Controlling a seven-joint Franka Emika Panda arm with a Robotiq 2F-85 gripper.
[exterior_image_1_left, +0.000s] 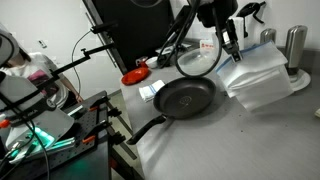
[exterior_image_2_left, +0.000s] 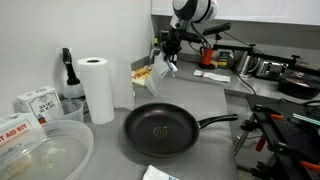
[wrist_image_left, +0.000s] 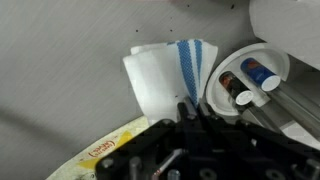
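Observation:
A white cloth with a blue stripe hangs from my gripper, lifted above the grey table to the right of the black pan. In the wrist view the cloth spreads out below the gripper, its striped part pinched at the fingertips. Exterior view 2 has the cloth dangling beyond the pan, under the gripper. The exact grip is too small to make out there.
The black pan sits empty on the table. A white plate carries small jars and metal shakers. A paper towel roll, boxes and a clear bowl stand at one side. Table space in front of the cloth is free.

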